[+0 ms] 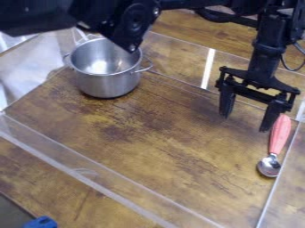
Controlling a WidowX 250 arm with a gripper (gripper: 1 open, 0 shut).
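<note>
My black gripper (248, 109) hangs at the right of the view, its fingers spread open with nothing between them, just left of and above an ice-cream scoop (279, 134) with a pink handle and silver head. The scoop lies on the wooden surface near the right edge, head toward the front. At the upper left stands a steel pot (109, 82) with two side handles; I see nothing inside it.
The middle of the wooden board (143, 156) is bare. Clear strips run along its edges. A dark arm part (102, 18) hangs over the top left. A blue object (39, 222) sits at the bottom left corner.
</note>
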